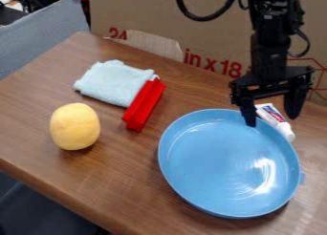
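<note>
My black gripper (271,113) hangs low at the right of the table, open, its fingers around a white tube (281,128) with a coloured label just behind the blue plate (224,167). Part of the tube is hidden behind the fingers, and I cannot tell whether they touch it. The plate fills the front right of the table.
A red oblong object (141,106) and a folded light blue cloth (110,84) lie at the back left. A yellow round object (75,126) sits at the front left. The wooden table (45,96) is bare at the far left. A cardboard wall stands behind.
</note>
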